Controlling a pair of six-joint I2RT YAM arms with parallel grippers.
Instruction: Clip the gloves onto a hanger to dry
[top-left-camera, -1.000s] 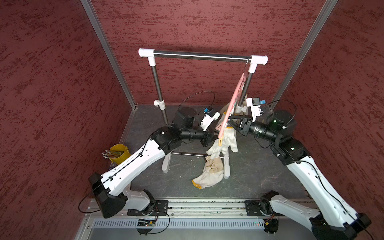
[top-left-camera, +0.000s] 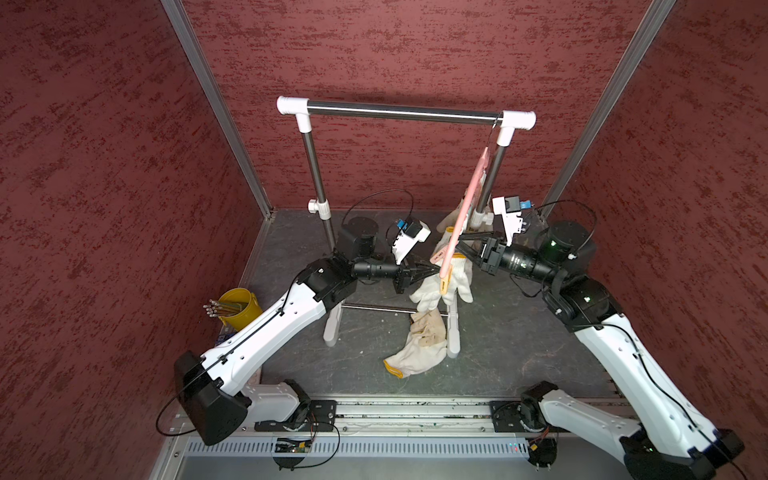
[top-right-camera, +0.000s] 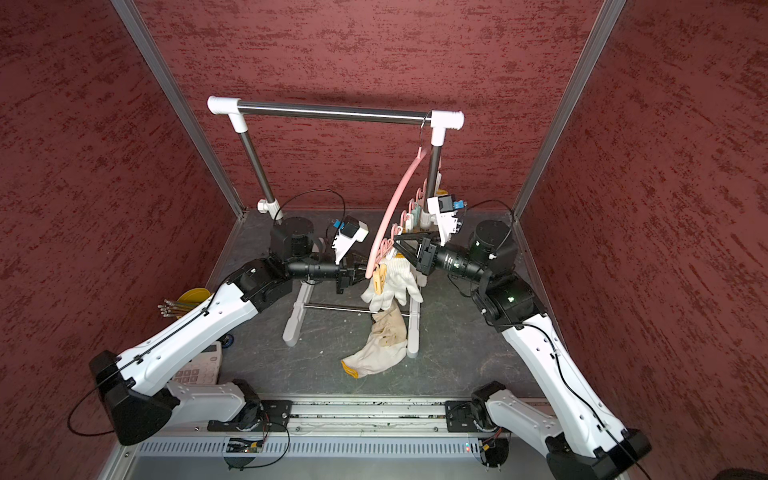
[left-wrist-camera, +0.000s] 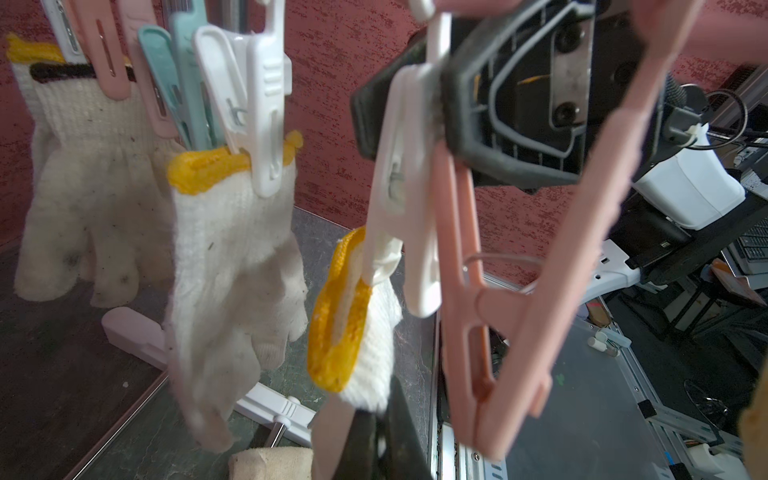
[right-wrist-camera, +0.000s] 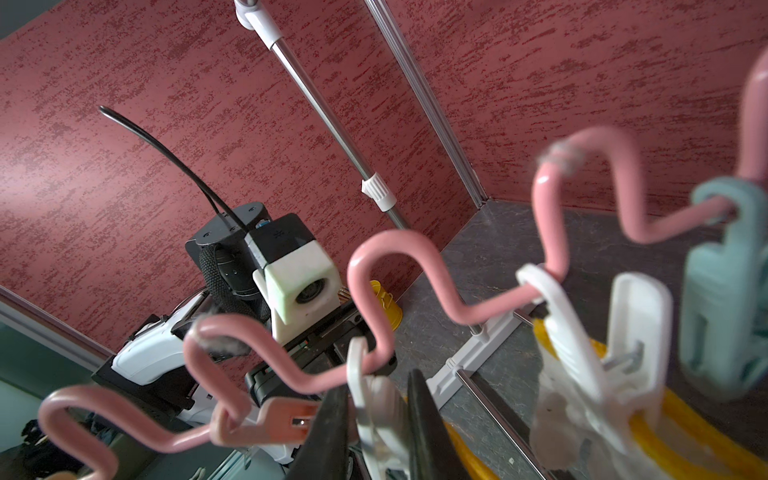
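Observation:
A pink hanger (top-left-camera: 468, 200) with several clips hangs at the rack's right end, with white yellow-cuffed gloves hanging from clips (left-wrist-camera: 264, 120). In the right wrist view my right gripper is shut on a white clip (right-wrist-camera: 380, 408) on the hanger; in the left wrist view that clip is at the yellow cuff (left-wrist-camera: 336, 312) of a glove. My left gripper (top-left-camera: 424, 273) is shut beside that glove, low under the clips; nothing clearly shows between its fingers. Another glove (top-left-camera: 416, 344) lies on the floor below.
The metal rack (top-left-camera: 400, 112) spans above the arms. A yellow cup of rods (top-left-camera: 240, 308) stands at the left. The floor on either side of the rack's feet is mostly clear.
My left arm has shifted slightly left, near the front glove. The hanger and glove swayed slightly. My right gripper is nearly still.

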